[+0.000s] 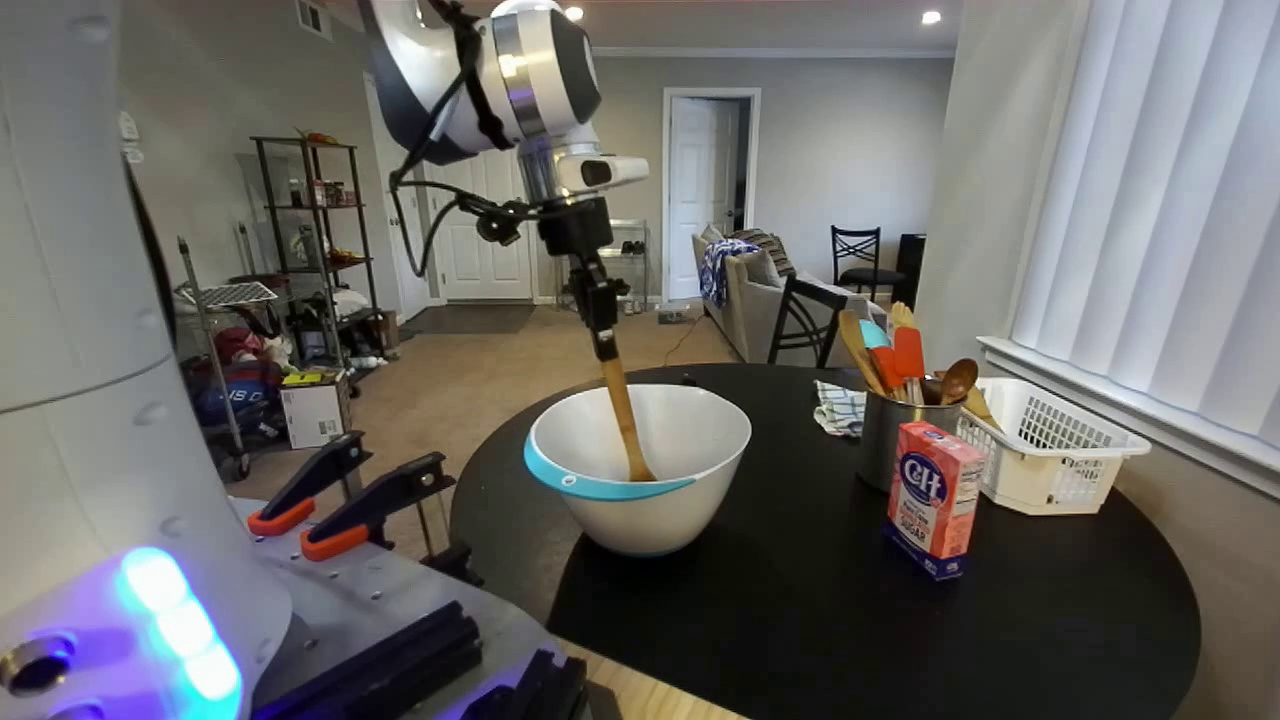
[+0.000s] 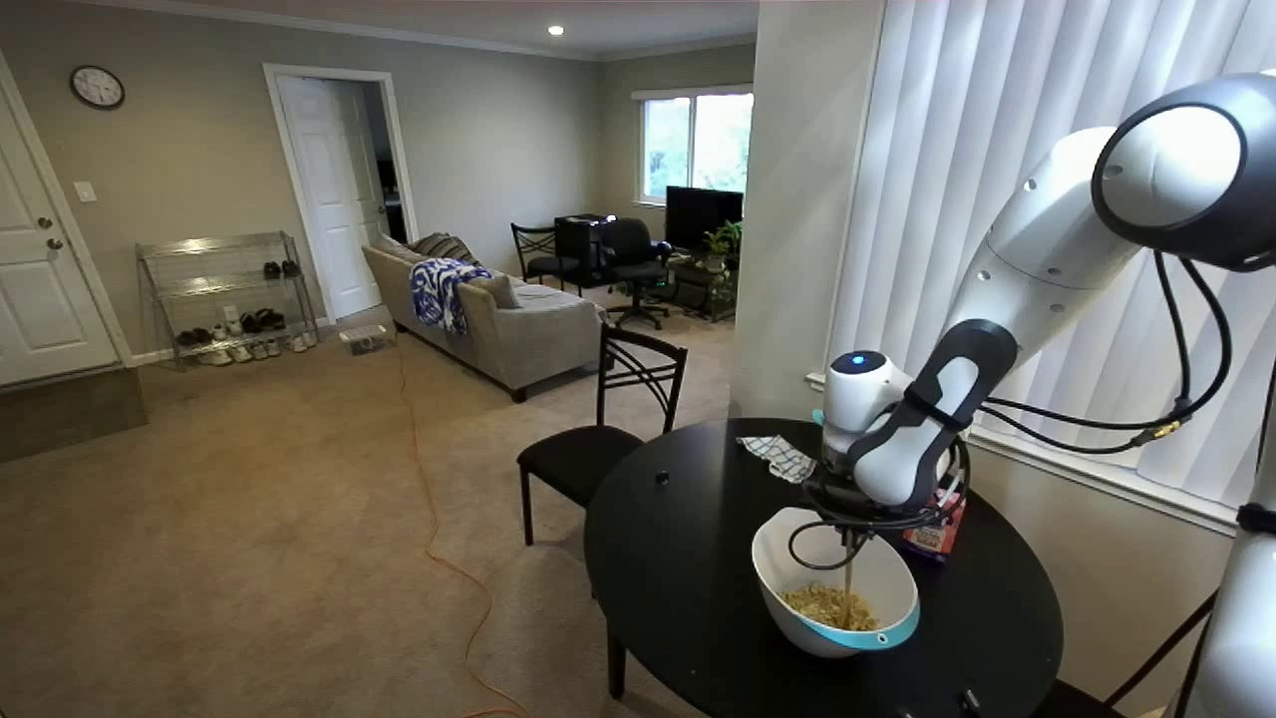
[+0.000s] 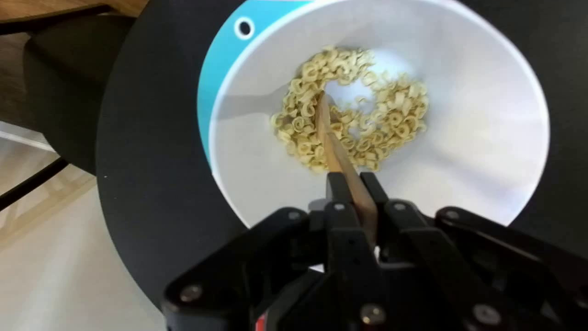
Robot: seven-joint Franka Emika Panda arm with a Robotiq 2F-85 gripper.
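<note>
My gripper is shut on the handle of a wooden spoon (image 1: 624,420), which slants down into a white bowl with a turquoise rim patch (image 1: 654,528). In the wrist view, the lower end of the spoon (image 3: 325,124) lies among small pale pasta rings (image 3: 405,110) at the bottom. These rings form a rough loop around a bare patch. From the second exterior view, the pasta (image 2: 825,604) shows inside the bowl (image 2: 790,622), under the arm. The spoon's very tip is partly hidden by the rings.
On the black round table (image 1: 768,636) stand a pink sugar box (image 1: 936,498), a metal utensil holder (image 1: 882,438) and a white basket (image 1: 1056,462), all right of the bowl. A checked cloth (image 1: 840,408) lies behind. The table's front part is clear.
</note>
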